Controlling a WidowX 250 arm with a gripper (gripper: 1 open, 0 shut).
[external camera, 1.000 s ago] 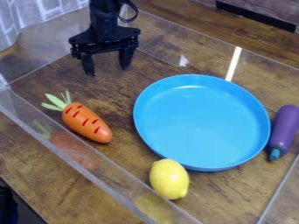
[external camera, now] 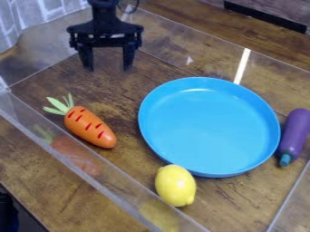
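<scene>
The black gripper (external camera: 105,51) hangs at the upper left over the bare wooden surface, its fingers spread apart with nothing seen between them. An orange toy carrot (external camera: 89,125) with pale green leaves lies at the left, below the gripper and apart from it. A round blue plate (external camera: 208,127) fills the centre right. A yellow lemon (external camera: 175,186) lies at the bottom centre, and a purple eggplant (external camera: 295,136) lies at the right edge.
Clear plastic walls border the wooden surface (external camera: 85,86) on the left and along the bottom. The area under the gripper and the back right behind the plate are free.
The gripper has shifted slightly left and its outline has changed a little in height and angle. The carrot, plate, lemon and eggplant have stayed still.
</scene>
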